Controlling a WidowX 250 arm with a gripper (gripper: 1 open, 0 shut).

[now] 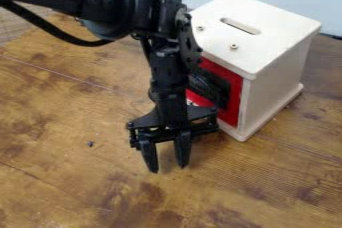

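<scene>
My black gripper (167,158) hangs low over the wooden floor in front of a white box (265,72), its two fingers pointing down and apart, with nothing seen between them. The box has a slot and two small screws on top. Its red front panel (230,104) faces left and is partly hidden behind my arm and gripper.
Bare wooden floor (67,162) lies open to the left and in front. A pale wall stands behind the box at the upper right.
</scene>
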